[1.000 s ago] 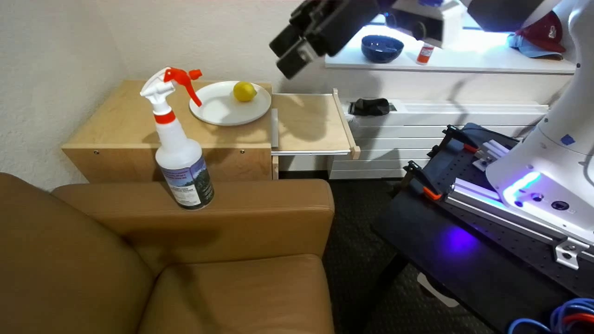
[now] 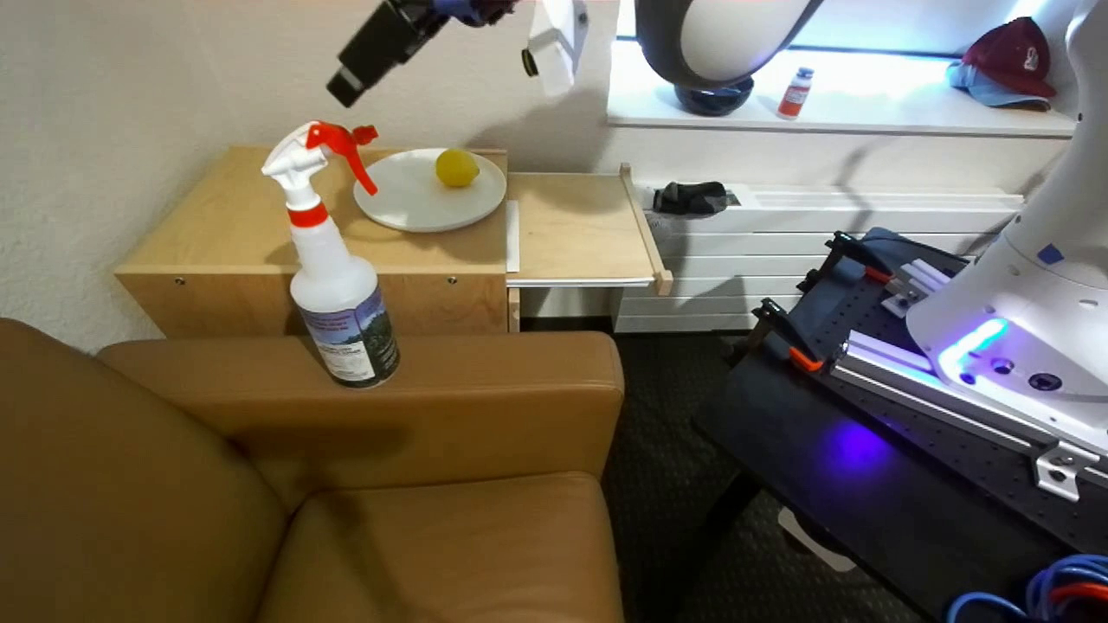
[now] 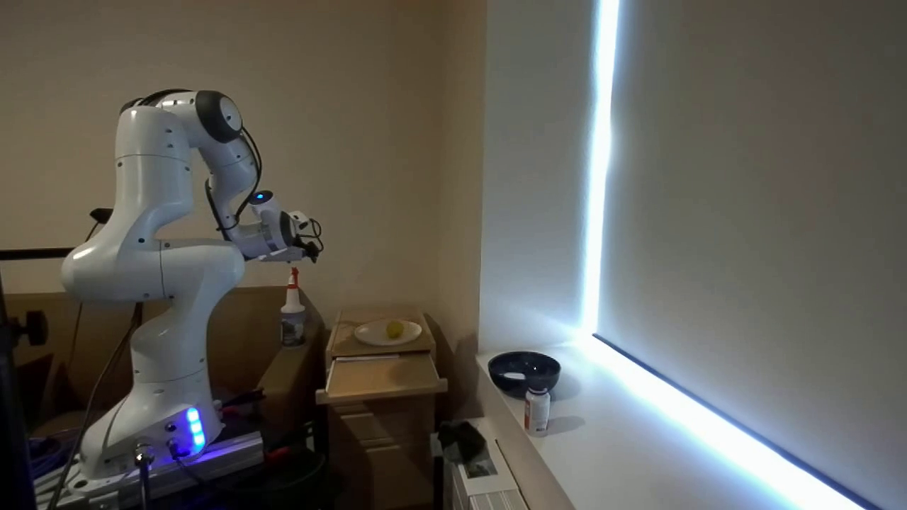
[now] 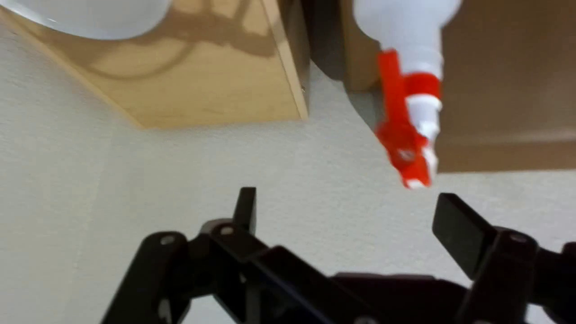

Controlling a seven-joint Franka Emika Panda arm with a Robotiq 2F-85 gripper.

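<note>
A white spray bottle [image 2: 334, 272] with a red trigger and collar stands upright on the sofa's armrest. In the wrist view the spray bottle's red-and-white head [image 4: 406, 146] points down toward the space between my fingers, slightly blurred and beyond the tips. My gripper is wide open and holds nothing. From exterior view 1, the dark gripper [image 2: 348, 88] hangs in the air above the bottle's head, apart from it. A yellow lemon [image 2: 457, 168] lies on a white plate [image 2: 400, 211] on top of the wooden cabinet [image 2: 202, 234].
The cabinet's drawer [image 2: 576, 228] is pulled out and looks empty. On the windowsill stand a dark blue bowl [image 3: 508, 382] and a small white bottle [image 3: 536, 412]; caps [image 2: 1008, 62] lie farther along. A black cloth [image 2: 691, 198] rests on the radiator. The sofa seat [image 2: 447, 550] is clear.
My arm and gripper have swung left, from above the open drawer to above the spray bottle. The bottle, plate, lemon and drawer have stayed put.
</note>
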